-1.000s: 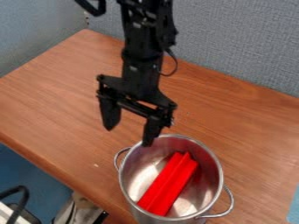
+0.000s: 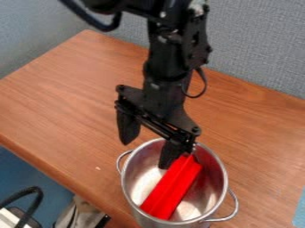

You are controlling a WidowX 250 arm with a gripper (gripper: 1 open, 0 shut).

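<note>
A steel pot (image 2: 218,173) with two side handles stands at the front right of the wooden table, holding long red pieces (image 2: 173,185) that lie side by side on a slant. My black gripper (image 2: 150,139) is open over the back left of the pot, one finger outside the rim on the left, the other reaching down inside the rim at the top end of the red pieces. Nothing shows held between the fingers.
The wooden table (image 2: 60,89) is clear to the left and right of the arm. A grey partition stands behind it. Cables and equipment sit off the table at lower left.
My arm and gripper have moved right and a little down, toward the inside of the pot. The pot and red pieces look unchanged.
</note>
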